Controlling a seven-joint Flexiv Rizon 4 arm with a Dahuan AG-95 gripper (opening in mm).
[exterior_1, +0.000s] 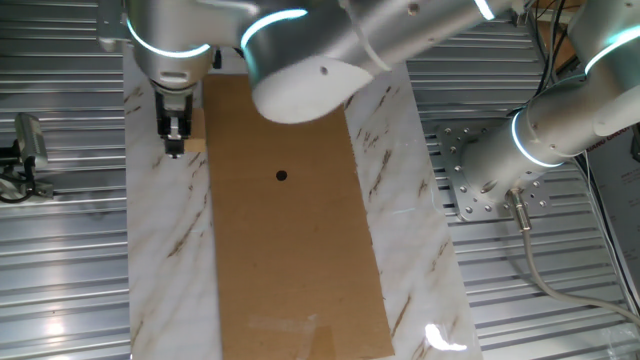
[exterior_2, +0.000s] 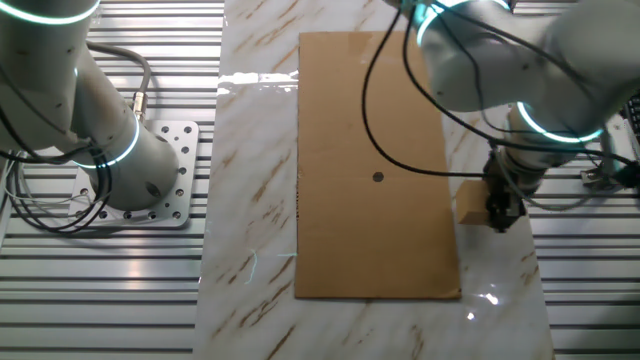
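My gripper (exterior_1: 174, 148) hangs near the top left in exterior view 1, over the marble strip beside the cardboard sheet. A small tan block (exterior_1: 198, 132) sticks out from its right side, partly hidden behind the fingers. Exterior view 2 has the same block (exterior_2: 472, 203) on the left of the dark gripper (exterior_2: 502, 218), near the cardboard's right edge. The block keeps its place against the gripper as the arm moves, so the fingers are shut on it. The finger contact itself is hard to make out.
A flat cardboard sheet (exterior_1: 290, 240) with a dark round spot (exterior_1: 281, 176) lies on the marble-patterned surface (exterior_1: 165, 290). Its surface is clear. Black cables (exterior_2: 366, 105) loop from the arm. A metal device (exterior_1: 30, 150) stands at the far left on the slatted table.
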